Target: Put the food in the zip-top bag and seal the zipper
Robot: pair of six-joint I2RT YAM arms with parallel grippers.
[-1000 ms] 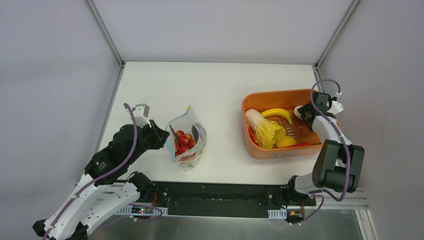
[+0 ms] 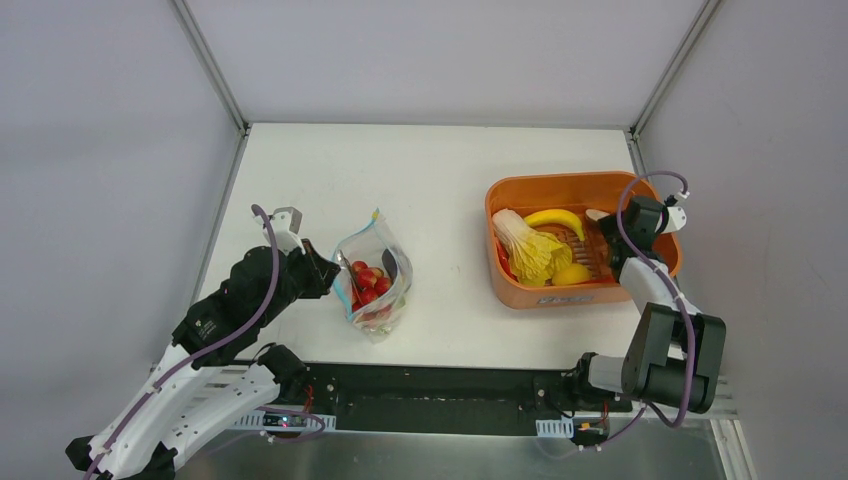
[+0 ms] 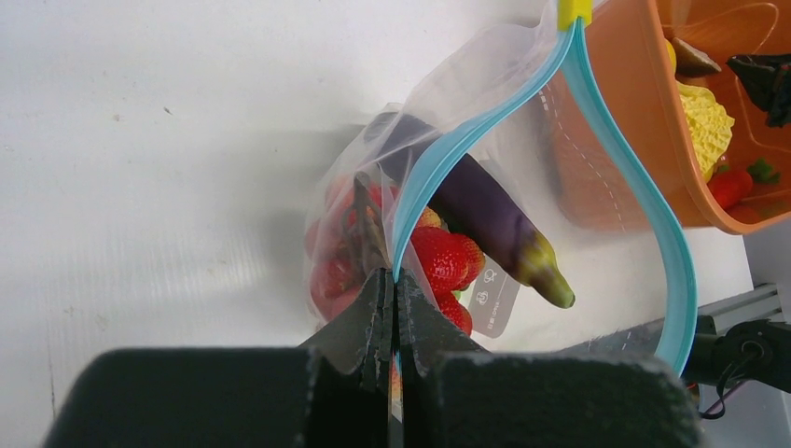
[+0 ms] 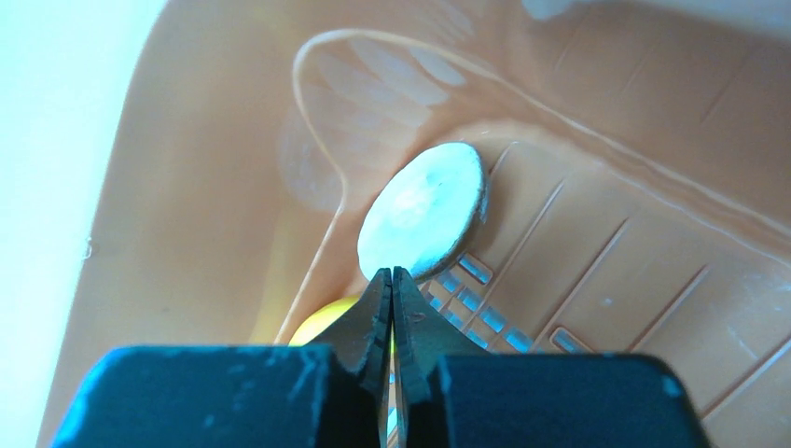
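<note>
The clear zip top bag (image 3: 546,103) stands with its blue-edged mouth spread; a purple eggplant (image 3: 485,210) and several strawberries (image 3: 443,261) lie inside. My left gripper is shut on the bag's rim. At the right, the orange bin (image 2: 560,187) holds the other food. My right gripper is down inside it, tips together and nothing between them. A pale round mushroom-like piece (image 4: 424,207) lies tilted in the bin's corner, just beyond those tips and outside them. In the top view the right gripper partly covers this piece.
Also in the bin are a yellow banana (image 2: 556,218), a cabbage (image 2: 530,248), a lemon (image 2: 572,275) and a red pepper (image 3: 730,188). High bin walls rise close around the right gripper. White table between bag and bin is clear.
My right gripper has gone from open to shut. The pale piece has tipped up. The bin has shifted slightly toward the back. My left gripper keeps its hold.
</note>
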